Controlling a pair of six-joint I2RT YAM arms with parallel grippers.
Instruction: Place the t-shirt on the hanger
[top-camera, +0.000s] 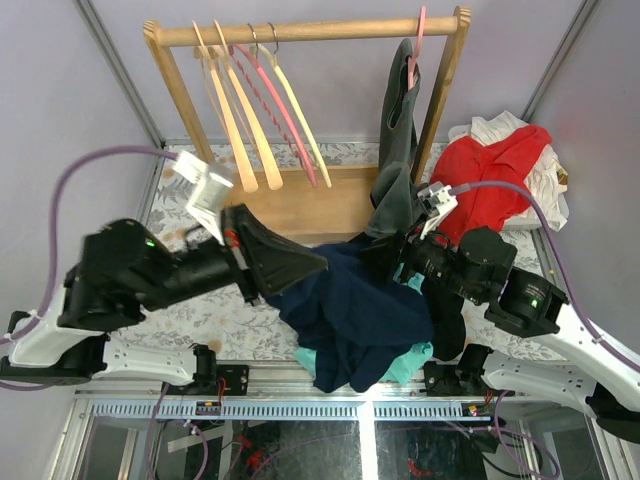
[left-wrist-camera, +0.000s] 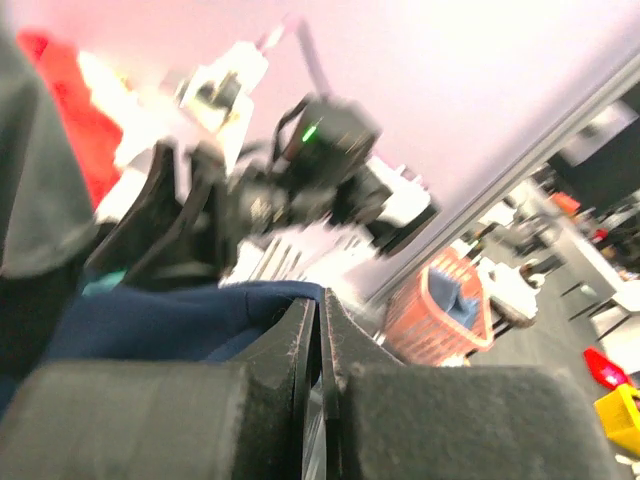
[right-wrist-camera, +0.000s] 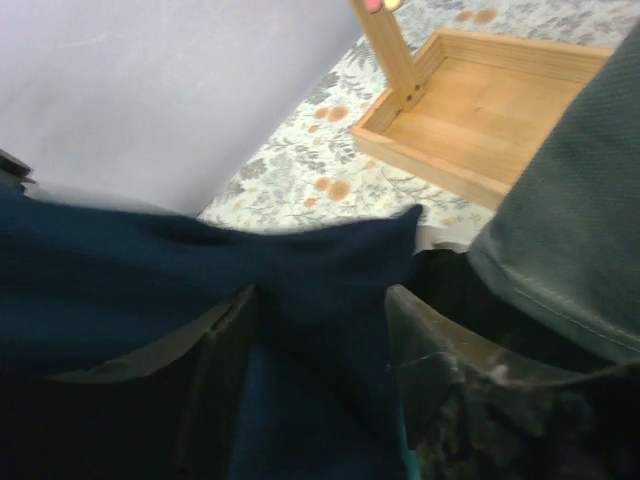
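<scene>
A navy t-shirt (top-camera: 350, 315) lies bunched at the front middle, over teal cloth (top-camera: 408, 364). In the left wrist view, a navy fold of the shirt (left-wrist-camera: 190, 318) runs up to the tips of my left gripper, which is shut on it. My right gripper (top-camera: 378, 258) is at the shirt's upper right. Its fingers (right-wrist-camera: 222, 345) stand apart in the right wrist view, with navy cloth showing in the gap. Several hangers hang at the rack's left: wooden ones (top-camera: 238, 135), a pink one (top-camera: 285, 115) and a cream one (top-camera: 297, 112).
The wooden rack (top-camera: 310, 30) stands at the back. A grey garment (top-camera: 397, 130) hangs at its right end, close behind my right gripper. Red cloth (top-camera: 490, 175) and white cloth (top-camera: 550, 180) are piled at the right. Patterned floor lies bare at the left.
</scene>
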